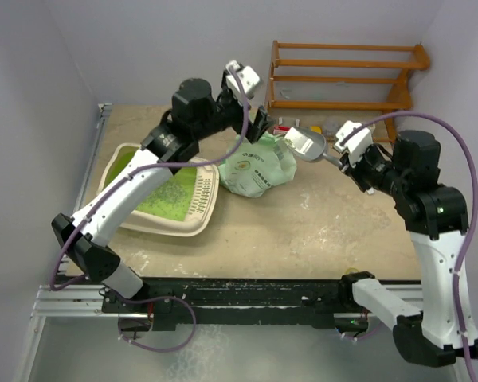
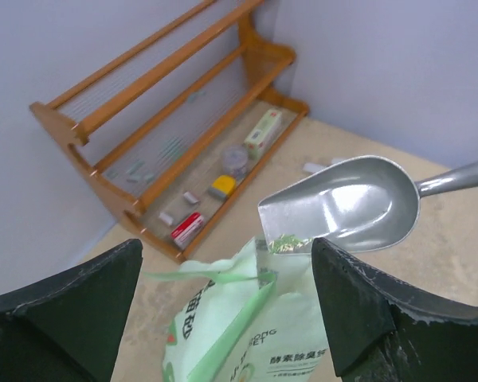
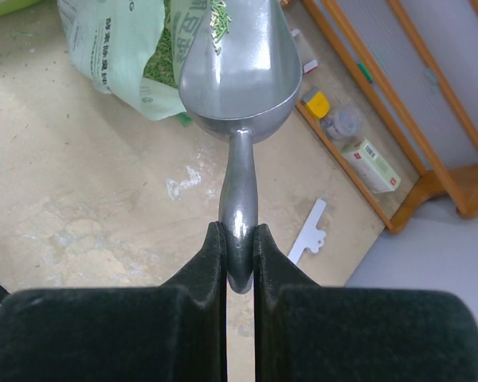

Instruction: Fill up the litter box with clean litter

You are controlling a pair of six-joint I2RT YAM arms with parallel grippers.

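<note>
A metal scoop (image 1: 304, 145) (image 2: 338, 205) (image 3: 240, 72) with a few green pellets on it is held by my right gripper (image 1: 352, 159), shut on its handle. Below the scoop's blade stands the pale green litter bag (image 1: 255, 171) (image 3: 115, 56), with green litter showing inside in the right wrist view. My left gripper (image 1: 259, 119) is open above the bag, nothing between its fingers. The litter box (image 1: 203, 207) holds green litter at the left.
A wooden rack (image 1: 346, 64) stands at the back right, small boxes (image 3: 372, 165) and items under it. A white flat tool (image 3: 311, 231) lies on the right of the table. The front middle table is clear.
</note>
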